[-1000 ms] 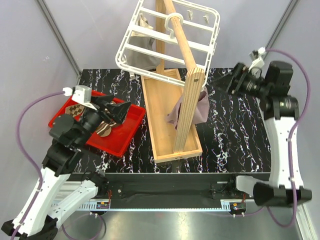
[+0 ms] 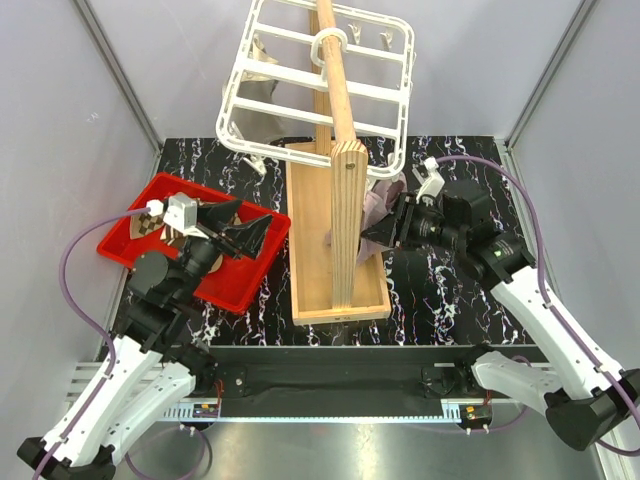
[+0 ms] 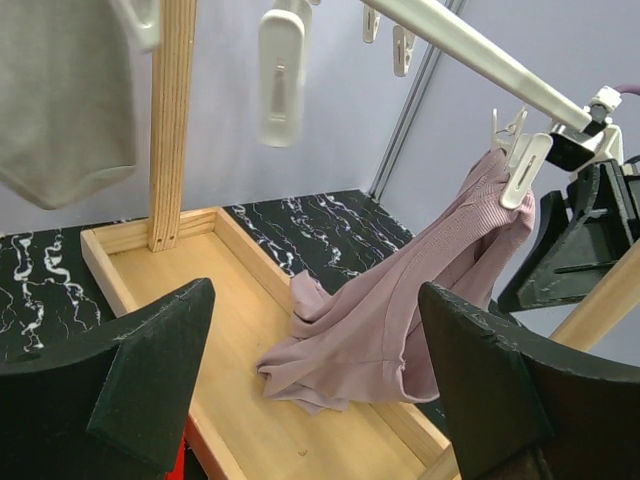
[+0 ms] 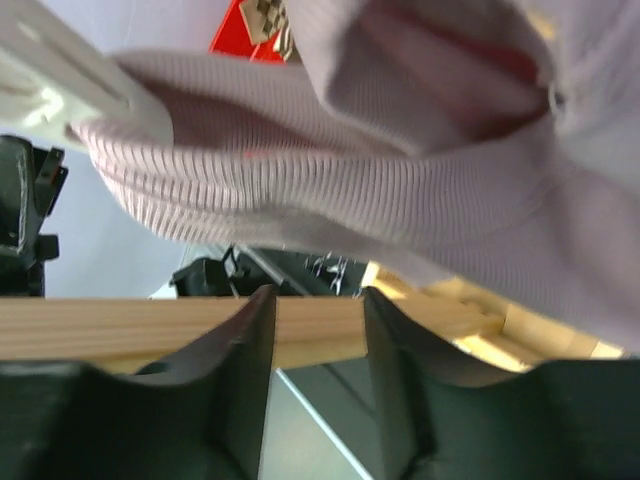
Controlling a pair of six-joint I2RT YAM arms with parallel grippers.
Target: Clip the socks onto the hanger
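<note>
A pink sock (image 3: 400, 300) hangs by a white clip (image 3: 525, 168) from the hanger (image 2: 290, 72), draping into the wooden box. A grey sock (image 2: 260, 110) hangs at the hanger's back left. My right gripper (image 2: 390, 225) is at the pink sock beside the post, its fingers part open; in the right wrist view pink fabric fills the space beyond the fingers, and whether any is between them is unclear. My left gripper (image 2: 240, 232) is open above the red tray, empty, facing the hanger.
The red tray (image 2: 235, 287) holds patterned socks at left. The wooden post (image 2: 348, 230) stands in the box (image 2: 310, 280). Black marble table surface is free right of the box.
My right gripper has moved left and down to the pink sock at the post. The hanger and post have shifted left. The left arm has moved slightly rightward.
</note>
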